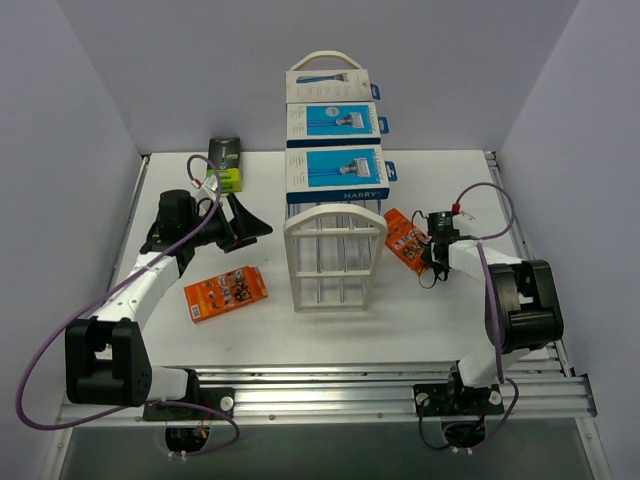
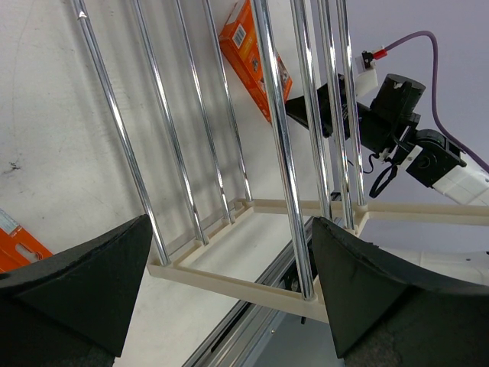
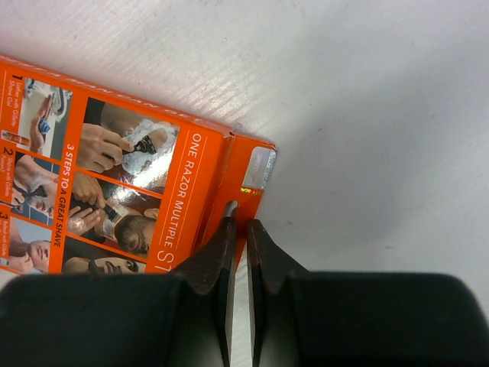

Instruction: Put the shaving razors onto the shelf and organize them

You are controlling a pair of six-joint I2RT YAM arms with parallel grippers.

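An orange razor box (image 1: 405, 238) lies flat right of the white wire shelf (image 1: 335, 272). My right gripper is shut at the end flap of this box; whether the flap is between the fingertips I cannot tell. A second orange box (image 1: 225, 293) lies on the left. My left gripper (image 1: 240, 225) stands open beside the shelf's left side, nothing between its fingers. Three blue and white razor boxes (image 1: 335, 172) lie on top of the shelf's rear part.
A black and green box (image 1: 225, 162) lies at the back left. The table's front middle and right edge (image 1: 450, 330) show bare surface.
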